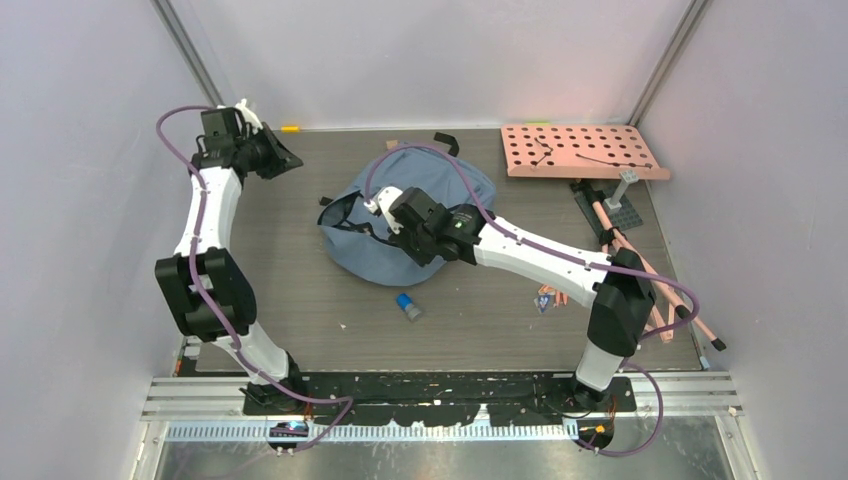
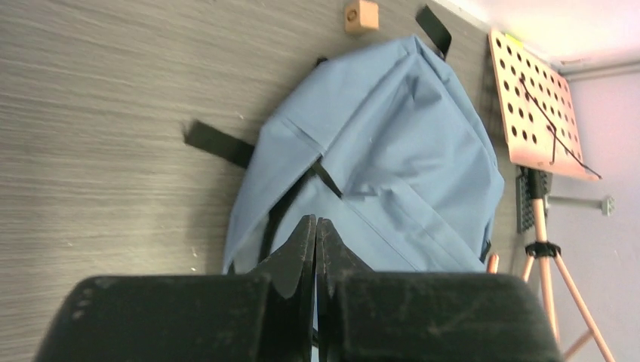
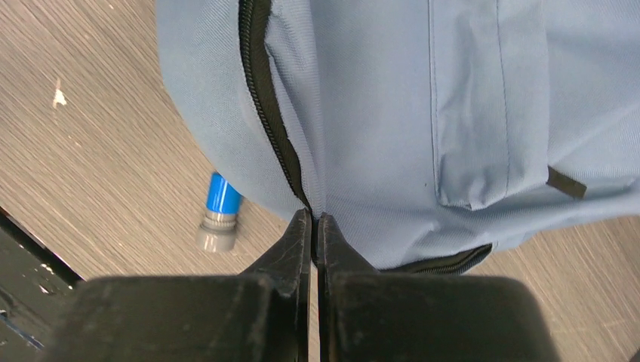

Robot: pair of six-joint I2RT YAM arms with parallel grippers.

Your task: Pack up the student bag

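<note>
A light blue-grey bag [image 1: 370, 260] lies in the middle of the table, its dark zipper [image 3: 268, 105] showing in the right wrist view. My right gripper is shut on the bag's zipper edge and hides part of the bag from above. My left gripper is shut with nothing showing between its fingers, apart from the bag, up and to its left in the top view [image 1: 296, 161]. A blue-capped bottle [image 1: 408, 306] lies in front of the bag.
A pink perforated board [image 1: 580, 150] stands at the back right, with pink stand tubes [image 1: 640, 260] below it. A small wooden block [image 2: 361, 16] is behind the bag. Small items [image 1: 550, 298] lie at the right. The table's left part is bare.
</note>
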